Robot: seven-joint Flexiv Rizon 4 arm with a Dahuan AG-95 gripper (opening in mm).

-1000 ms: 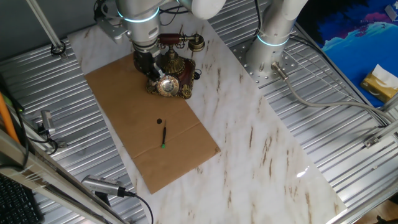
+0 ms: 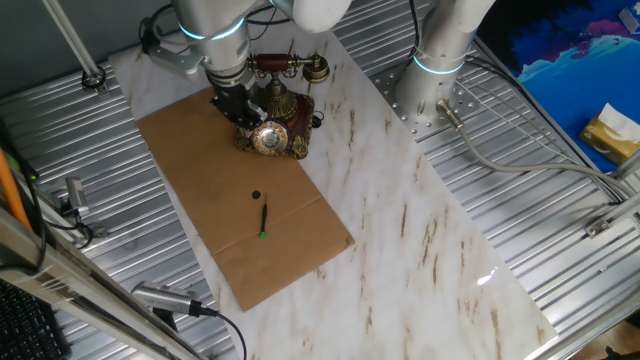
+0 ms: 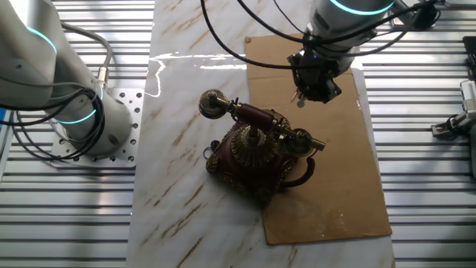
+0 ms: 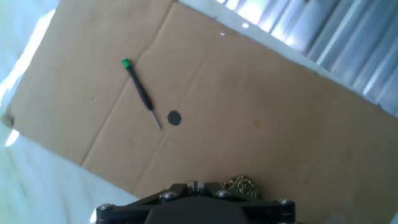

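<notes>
An old-style telephone (image 2: 285, 125) in dark red and ornate brass stands at the back of the table, partly over a cardboard sheet (image 2: 205, 200), its handset (image 3: 256, 117) resting across the top. My gripper appears shut, its fingertips together at the bottom of the wrist view and nothing visible between them. From exterior view 1 it hangs beside the dial; whether it touches the phone I cannot tell. On the cardboard lie a black screwdriver (image 4: 142, 90) with a green end and a small dark disc (image 4: 174, 117) near its tip.
The marble-patterned tabletop (image 2: 400, 240) is bare to the right of the cardboard in exterior view 1. A robot base (image 2: 435, 85) stands beyond its edge, on slatted metal. A camera on a mount (image 2: 165, 298) sits at the front left.
My arm and gripper have shifted slightly left in exterior view 1. The telephone, screwdriver and disc have stayed where they were.
</notes>
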